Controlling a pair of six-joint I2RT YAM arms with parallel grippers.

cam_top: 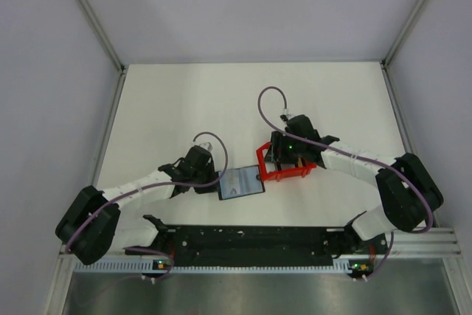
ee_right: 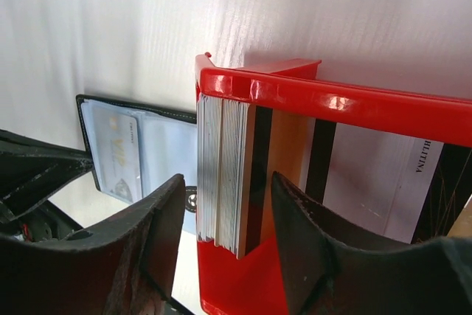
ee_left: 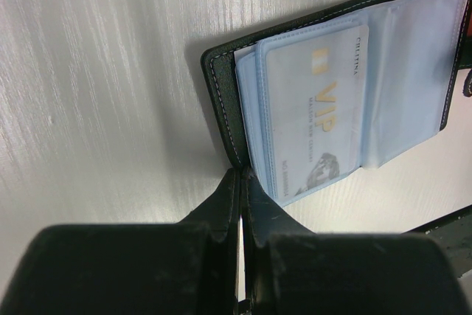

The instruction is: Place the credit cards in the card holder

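Observation:
The open black card holder (cam_top: pixel 240 182) lies on the white table; its clear sleeves hold a white VIP card (ee_left: pixel 310 116). My left gripper is shut at the holder's edge, nothing seen between its fingers. A red tray (ee_right: pixel 346 105) holds a row of cards, with a stack of cards (ee_right: pixel 221 175) seen edge-on at its left end. My right gripper is part open over that stack, one finger either side in view; whether they touch it cannot be told.
The tray stands just right of the holder. The white table (cam_top: pixel 192 101) is clear behind both.

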